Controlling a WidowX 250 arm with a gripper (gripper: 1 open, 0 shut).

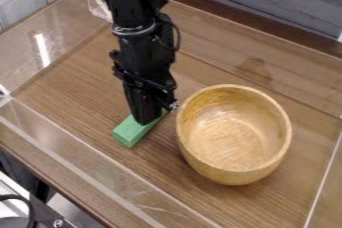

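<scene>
A green block (134,130) lies on the wooden table, left of a yellow-tan round bowl (230,132). The black gripper (152,104) hangs just above and slightly behind the block's upper right end; whether its fingers touch it or how far they stand open is hard to tell against the dark body of the arm.
The bowl takes up the right middle of the table, close beside the gripper. The table (67,102) is clear to the left and at the back. Raised edges border it at the back and left, and a black cable lies at the lower left corner.
</scene>
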